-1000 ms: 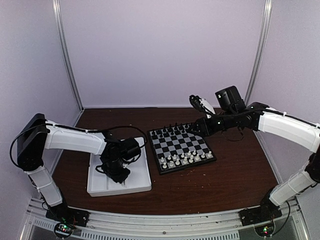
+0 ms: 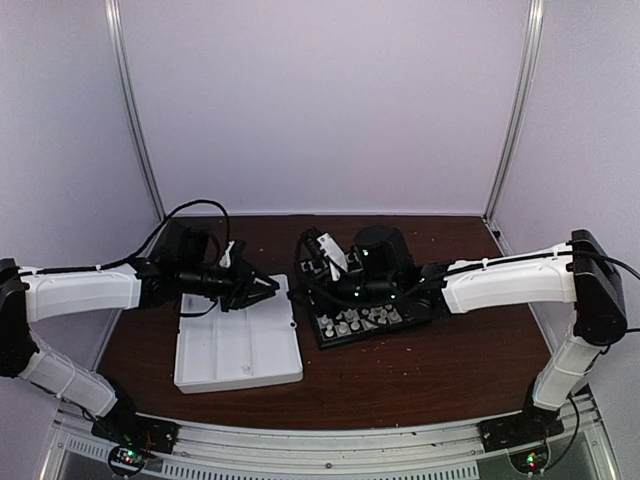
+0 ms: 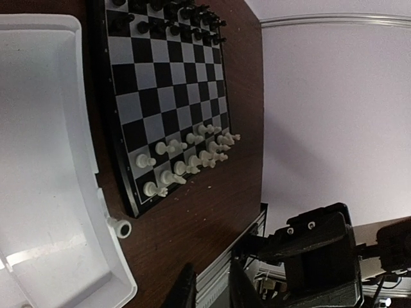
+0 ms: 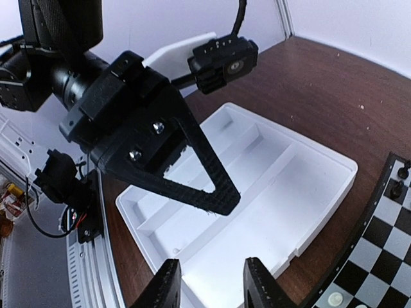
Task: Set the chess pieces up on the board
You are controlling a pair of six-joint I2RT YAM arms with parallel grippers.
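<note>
The chess board (image 3: 173, 96) carries white pieces (image 3: 173, 173) along the near edge and black pieces (image 3: 180, 25) along the far edge. Left of it lies the white tray (image 2: 235, 350), which looks empty in the top view. My left gripper (image 2: 262, 290) hangs over the tray's right part, its fingers (image 3: 186, 289) apart with nothing seen between them. My right gripper is over the board, partly hiding it in the top view; its fingertips are apart and empty in the right wrist view.
The brown table (image 2: 450, 380) is clear in front of the board and right of it. Walls (image 2: 330, 100) enclose the back and sides. The two arms are close to each other above the tray and board.
My left gripper has risen from the near part of the tray and turned rightward. My right arm has moved left over the board, toward the left one.
</note>
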